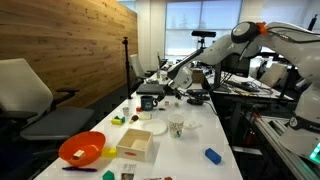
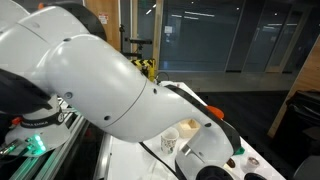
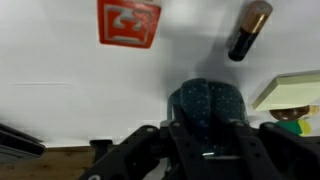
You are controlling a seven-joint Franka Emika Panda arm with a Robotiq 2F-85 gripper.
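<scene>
In the wrist view my gripper is shut on a dark green, speckled mug (image 3: 205,103). Its handle is between the fingertips, and it is a mug. Beyond it lies a white surface. In exterior view 1 the white arm (image 1: 181,74) reaches to the far end of the table, where the gripper and what it holds are too small to make out.
A red-and-white item (image 3: 128,22) and a black marker-like object (image 3: 249,30) lie near the grip. Along the table stand an orange-red bowl (image 1: 82,148), a cream box (image 1: 135,147) and a white printed paper cup (image 1: 176,128). A blue block (image 1: 213,156) lies nearer the front.
</scene>
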